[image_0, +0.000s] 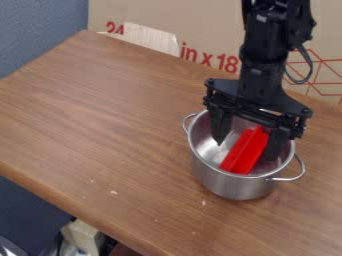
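A red block (245, 150) lies slanted inside a steel pot (230, 178) with two wire handles, on the right side of the wooden table. The black gripper (249, 128) is over the pot with its fingers open, one at each side near the top of the red block, reaching down into the pot's mouth. Whether the fingers touch the block is hard to tell.
The wooden table (94, 120) is clear to the left of the pot. A cardboard panel with red print stands along the back. The table's front edge drops to a dark floor at the lower left.
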